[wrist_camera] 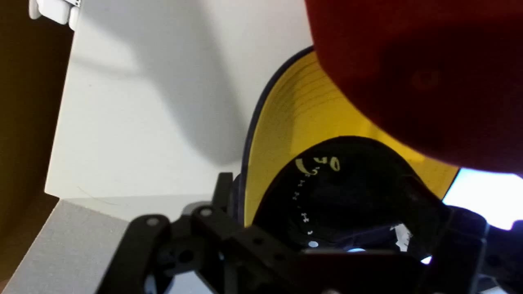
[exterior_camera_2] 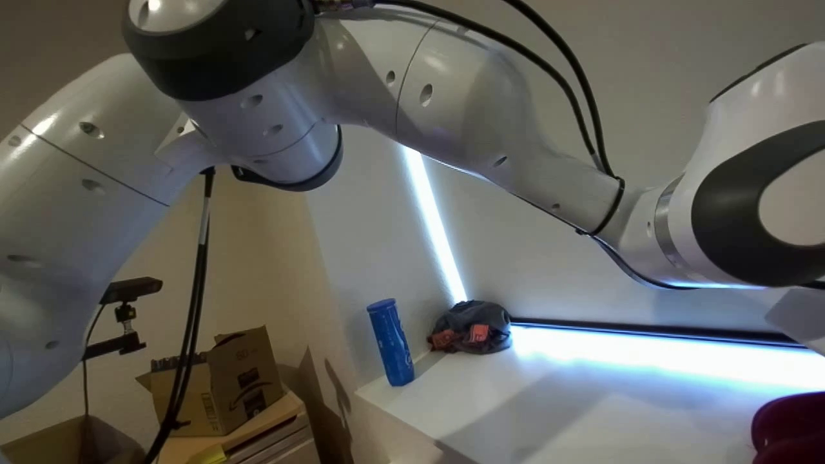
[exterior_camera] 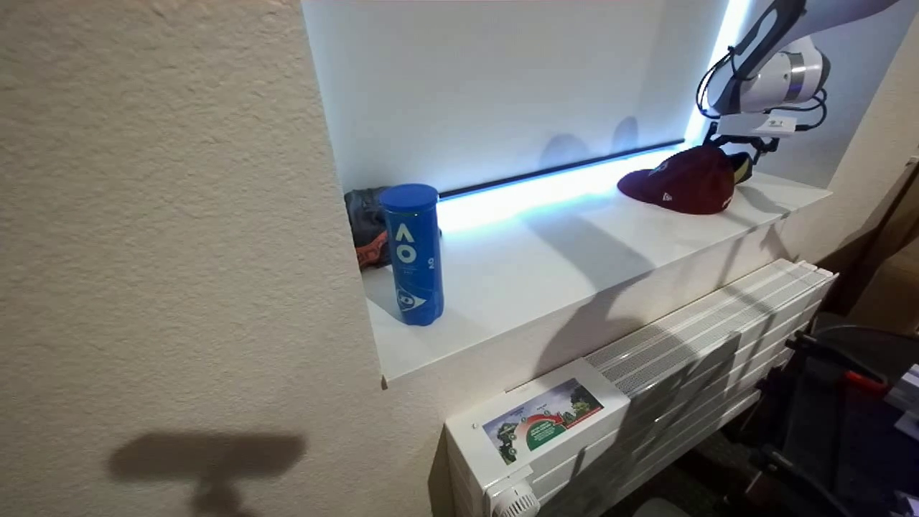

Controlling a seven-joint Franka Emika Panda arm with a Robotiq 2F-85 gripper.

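Note:
A dark red cap [exterior_camera: 689, 181] rests on the white sill at its far right end. Behind it, mostly hidden, is a second, dark cap [exterior_camera: 742, 165], whose yellow brim underside [wrist_camera: 284, 117] and black part with pale lettering show in the wrist view. My open gripper [exterior_camera: 734, 148] is low, just over and behind the red cap. In the wrist view, its fingers [wrist_camera: 223, 193] are spread wide, with the dark cap in view between them; whether they touch it, I cannot tell. The red cap fills the upper right there.
On the sill's other end stand a blue ball tube [exterior_camera: 413, 258] and a grey-and-orange bundle [exterior_camera_2: 473, 328]. The sill [exterior_camera: 525, 267] is bare in the middle. A radiator [exterior_camera: 689, 345] runs below its front edge, and a wall [exterior_camera: 172, 215] closes the tube's side.

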